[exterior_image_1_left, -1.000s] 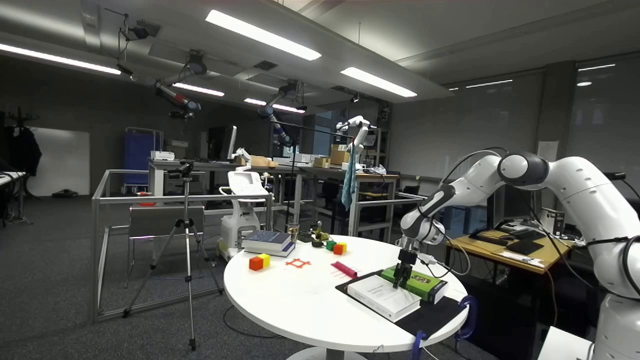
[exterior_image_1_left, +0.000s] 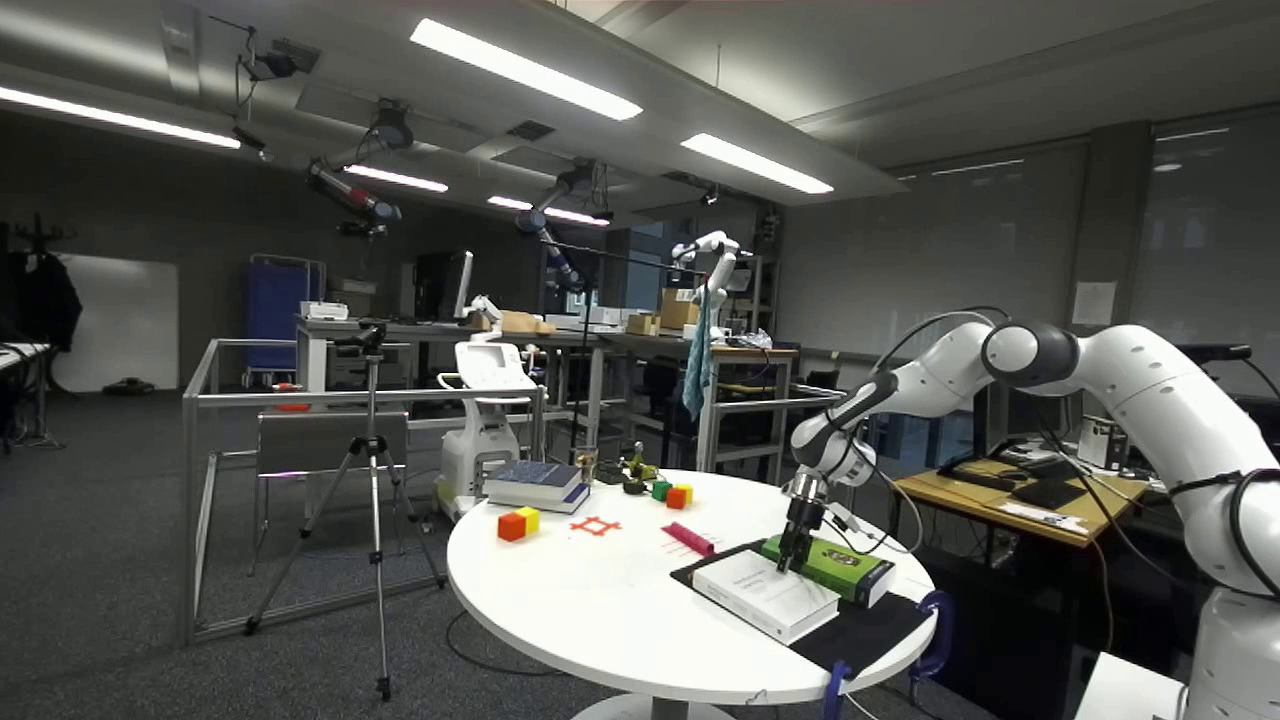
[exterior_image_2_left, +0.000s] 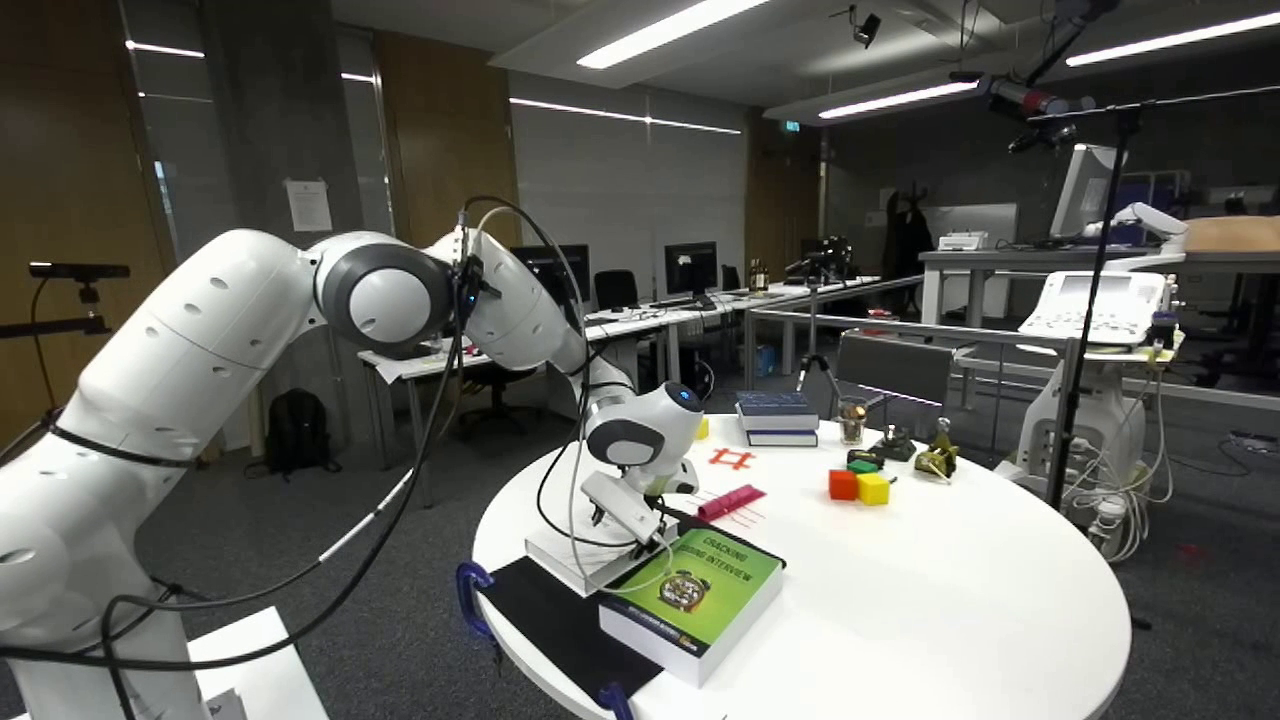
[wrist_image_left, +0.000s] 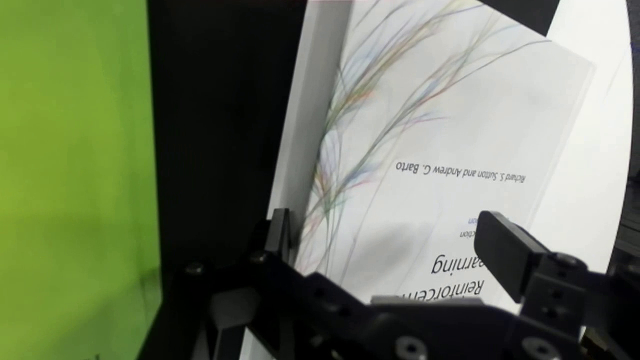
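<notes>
A thick white book (exterior_image_1_left: 764, 593), its cover naming Sutton and Barto, lies flat on a black mat (exterior_image_2_left: 560, 626). My gripper is open above its cover. In the wrist view one finger (wrist_image_left: 278, 233) stands at the book's side edge, over the strip of mat; the other finger (wrist_image_left: 507, 252) is over the cover. Whether either touches the book, I cannot tell. Beside the white book lies a green book (exterior_image_2_left: 699, 586) titled "Cracking ... Coding Interview", a gap of black mat between the two.
Farther off on the round table (exterior_image_1_left: 564, 600) are two stacked blue books (exterior_image_1_left: 535, 482), a pink cylinder (exterior_image_1_left: 687, 538), red and yellow cubes (exterior_image_1_left: 512, 526) and small figures. Blue clamps (exterior_image_1_left: 939, 631) grip the table's edge. White tabletop is bare beside the mat.
My arm has shifted slightly left in exterior view 1, the gripper moving toward the far end of the white book. That book seems nudged slightly left; the green book looks unmoved.
</notes>
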